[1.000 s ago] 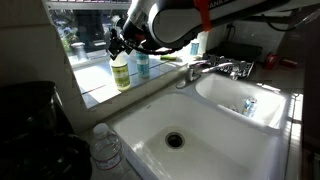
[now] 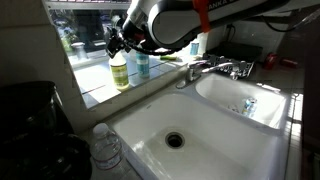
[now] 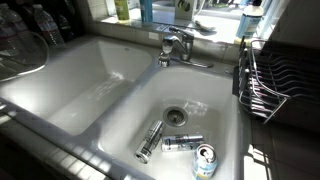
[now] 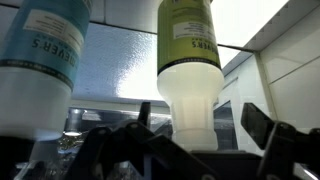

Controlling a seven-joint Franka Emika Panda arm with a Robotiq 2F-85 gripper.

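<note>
A yellow-green soap bottle (image 2: 119, 72) with a white neck and cap stands on the windowsill behind the sink. My gripper (image 2: 121, 44) is at its top, reaching in from the right. The wrist view shows the bottle's pale cap (image 4: 193, 105) between the fingers of my gripper, with a gap visible on either side, so the fingers stand open around it. A second bottle, with a blue label (image 4: 48, 52), is close by on the left in that view. Exterior view 2 does not show the gripper.
Below the sill lies a white double sink (image 3: 85, 85). Several cans, including an upright one (image 3: 204, 160), are in one basin; the other is empty. A faucet (image 3: 178, 45) rises between them. A clear plastic bottle (image 2: 105, 147) and a dish rack (image 3: 275, 75) flank the sink.
</note>
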